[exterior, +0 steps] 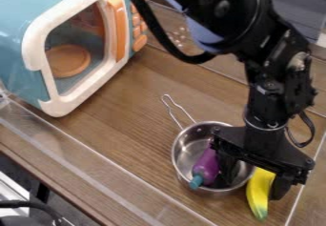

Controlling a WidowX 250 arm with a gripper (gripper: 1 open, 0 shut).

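Observation:
My black gripper [261,163] hangs over the right side of a steel pot [192,148] with a wire handle, its fingers open and low around the pot's rim. A purple eggplant toy [204,169] with a teal end lies in the pot, partly behind the gripper. A yellow banana [260,194] lies just right of the pot, its upper part hidden under the gripper. Whether the fingertips touch either toy is unclear.
A blue and white toy microwave [51,89] with an orange disc inside stands at the upper left. The wooden counter [121,134] between it and the pot is clear.

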